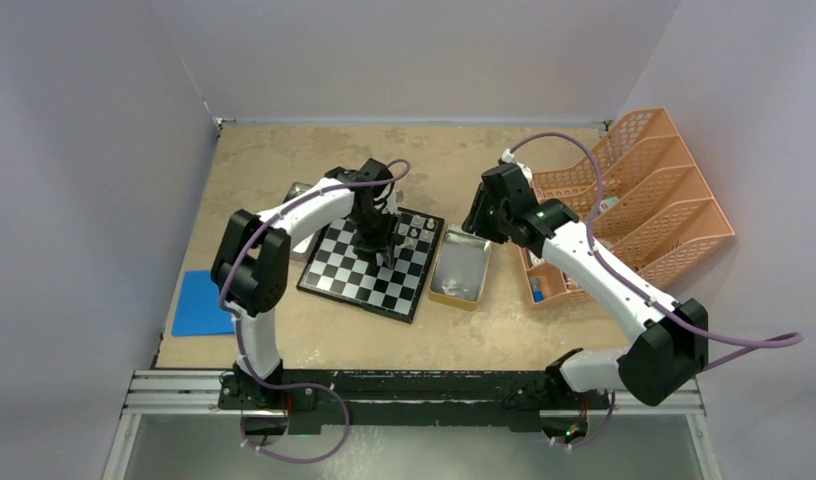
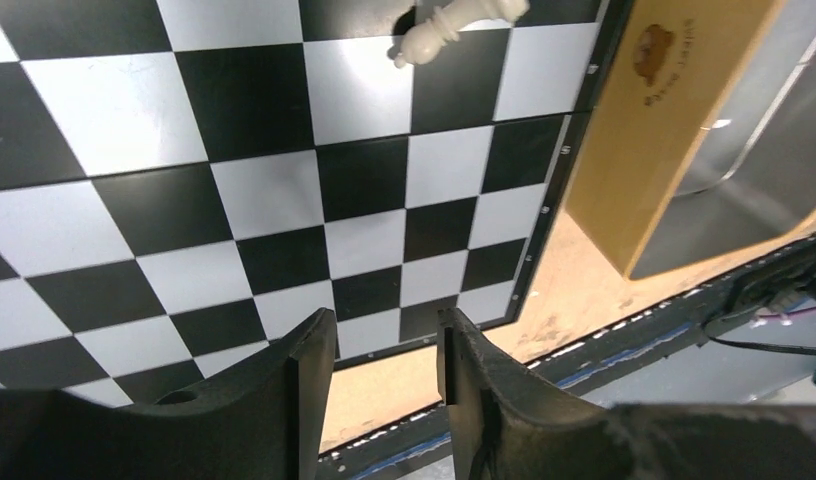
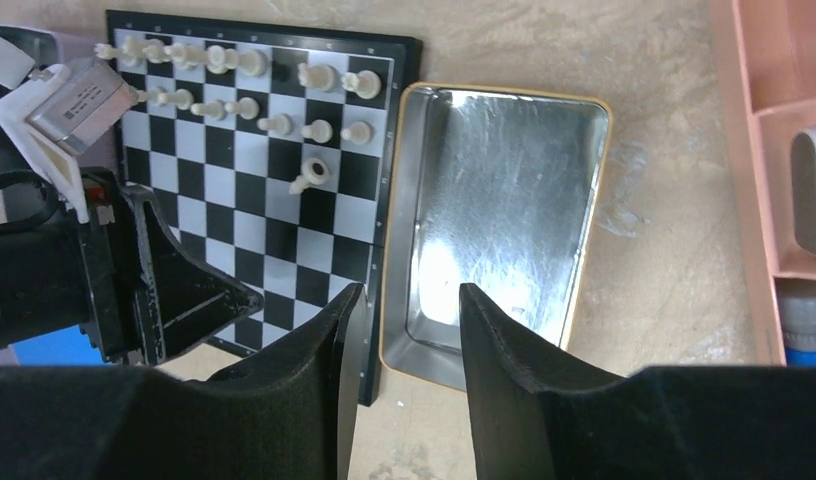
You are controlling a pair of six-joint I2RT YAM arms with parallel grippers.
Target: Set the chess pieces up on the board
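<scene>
The checkered board point(image 1: 329, 283) lies mid-table. White pieces stand in its two far rows in the right wrist view, among them a pawn point(image 3: 357, 132). Nearer the middle is a lone white piece point(image 3: 311, 175). A white piece point(image 2: 444, 28) shows at the top edge of the left wrist view, beyond my fingers. My left gripper is over the board, its fingers apart and the board's edge, bare table and the table's front edge seen between them. Above the far end of the metal tin point(image 3: 504, 180), my right gripper is open and empty.
An orange compartment rack point(image 1: 674, 205) takes up the right side. On the left lie a blue sheet point(image 1: 199, 305) and a grey case point(image 1: 302, 250) partly hidden by the left arm. Front and back table strips are clear.
</scene>
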